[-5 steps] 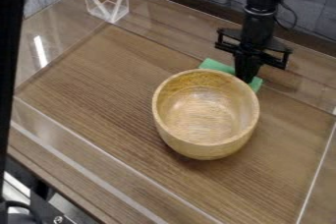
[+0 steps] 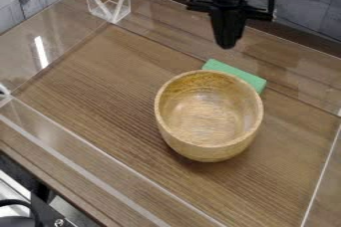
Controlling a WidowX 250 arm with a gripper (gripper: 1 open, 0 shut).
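Note:
The black gripper [image 2: 232, 37] hangs over the back of the wooden table, raised above and behind a green rectangular block [image 2: 236, 78]; its fingertips are small and dark, shut with nothing visible between them. The block lies flat just behind a large round beige bowl [image 2: 208, 123], its near edge close to or partly hidden by the rim.
A clear, angular holder-like object [image 2: 110, 5] stands at the back left. The table [image 2: 94, 92] is bare on the left and in front. Dark cables lie at the lower-left edge, beyond the table.
The gripper has risen up and away from the green block, which is now more fully visible behind the bowl. The bowl looks unmoved.

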